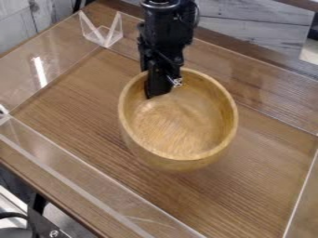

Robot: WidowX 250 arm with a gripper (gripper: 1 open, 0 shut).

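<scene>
A large round wooden bowl (178,125) sits in the middle of the table. The black gripper (158,76) reaches down from the top to the bowl's far left rim, overlapping it. Its fingertips are dark and small, so I cannot tell how far they are apart or whether they grip the rim.
The wooden tabletop (69,130) is clear to the left and right of the bowl. A clear plastic object (102,28) stands at the back left. A white surface (267,19) lies beyond the back right edge, and black cables run at the lower left.
</scene>
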